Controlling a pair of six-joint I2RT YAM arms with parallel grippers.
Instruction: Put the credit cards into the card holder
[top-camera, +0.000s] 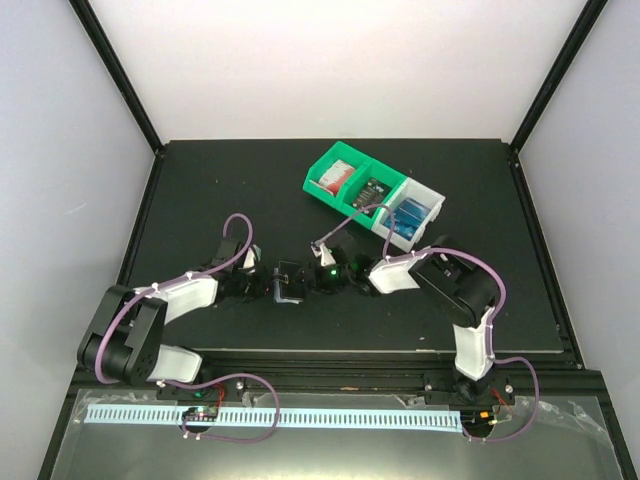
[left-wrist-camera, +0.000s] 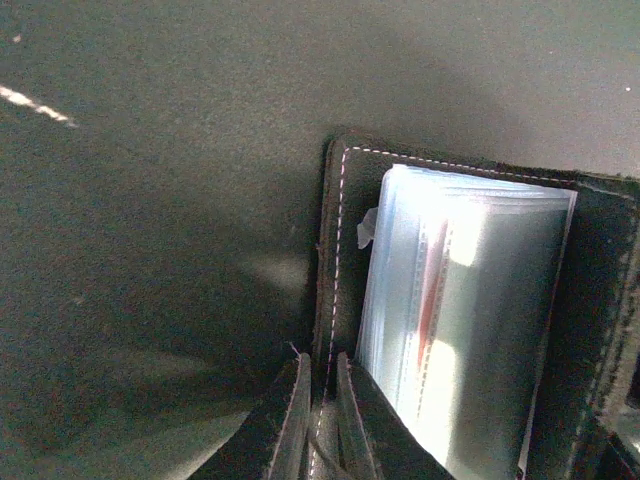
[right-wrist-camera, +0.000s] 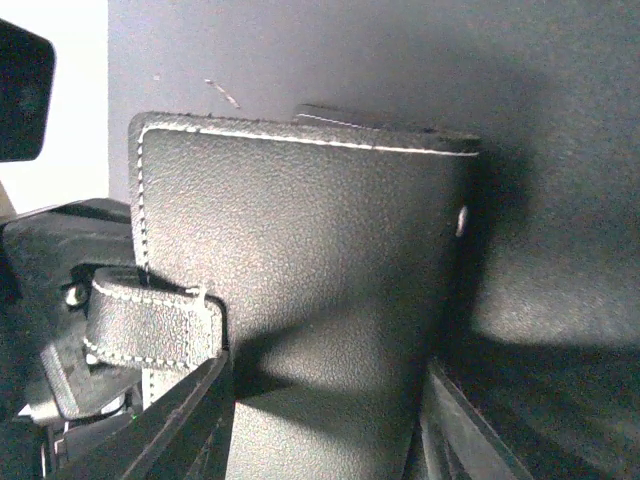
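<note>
The black card holder lies between both grippers in the top view. In the left wrist view, clear sleeves show inside the holder, between its left cover and the raised right cover. My left gripper is shut on the edge of the left cover. My right gripper stands open at the holder, whose cover with its strap fills much of the right wrist view between and beyond the fingers. Blue cards sit in the white tray at the back right.
A green tray holds a red and white packet and dark cards. It adjoins the white tray. The left and right sides of the black table are clear.
</note>
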